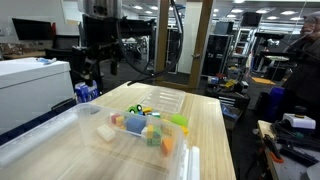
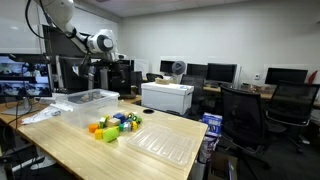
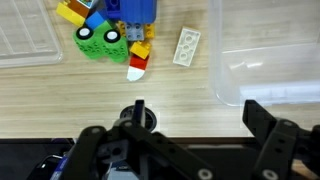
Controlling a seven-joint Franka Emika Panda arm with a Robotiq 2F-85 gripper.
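Observation:
My gripper (image 1: 98, 74) hangs above the far side of the table, higher than the clear bin (image 1: 93, 140). In the wrist view the gripper stands open, its dark fingers wide apart with only bare table and the table's edge between them. Ahead of it lie a white brick (image 3: 186, 46), a red and white piece (image 3: 137, 68), a green piece with eyes (image 3: 101, 42) and a blue block (image 3: 137, 10). The clear bin's wall (image 3: 225, 80) rises at the right. Colored blocks (image 2: 112, 126) also show in front of the bin in the second exterior view.
A clear shallow tray (image 2: 165, 143) lies on the table. A round black object (image 3: 147, 116) sits near the table edge. The blue package (image 1: 86, 91) stands behind the bin. Bare wood (image 1: 206, 125) is free at the right.

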